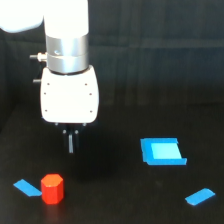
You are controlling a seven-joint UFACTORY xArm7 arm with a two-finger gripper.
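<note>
A red block (52,189) with a hexagonal-looking outline rests on the dark table at the lower left. Above it and slightly to its right hangs my gripper (71,148), pointing down and apart from the block. Its dark fingers appear narrow and close together against the black background, too small to tell open from shut. No object is visible at the fingertips. On the right side, a blue-bordered square with a pale centre (165,151) lies on the table.
One blue strip (27,188) lies just left of the red block. Another blue strip (200,197) is at the lower right. Bare dark table stretches between the block and the bordered square.
</note>
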